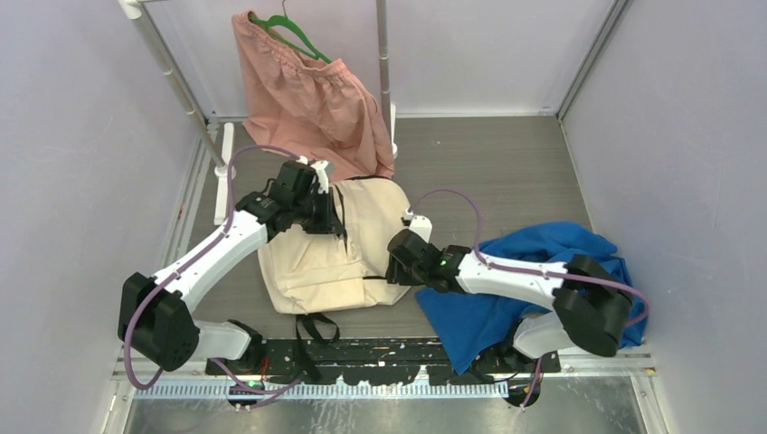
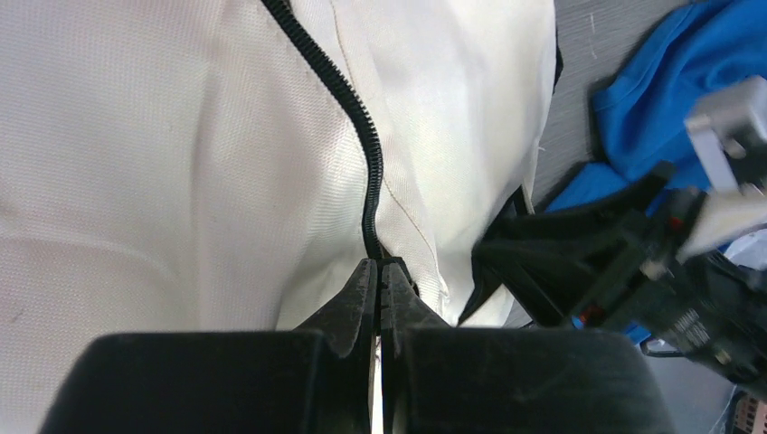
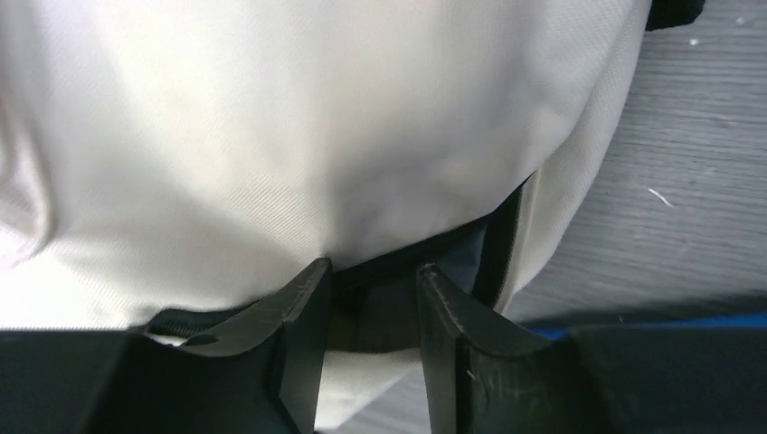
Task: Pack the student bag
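Observation:
The cream bag (image 1: 312, 278) lies on the grey floor at the centre of the top view. Its black zipper (image 2: 348, 99) runs down the left wrist view to my left gripper. That gripper is shut at the zipper; whether a thin pull sits between the fingers is hidden. My right gripper is at the bag's right side, its fingers (image 3: 306, 316) parted. A dark-lined opening (image 3: 470, 249) in the bag shows behind and between them, with no clear grip on the fabric.
A blue cloth (image 1: 543, 244) lies at the right, under the right arm. Pink shorts (image 1: 312, 113) hang on a green hanger (image 1: 294, 34) from the rack at the back. A black strap (image 1: 317, 327) trails off the bag's front. The floor at back right is clear.

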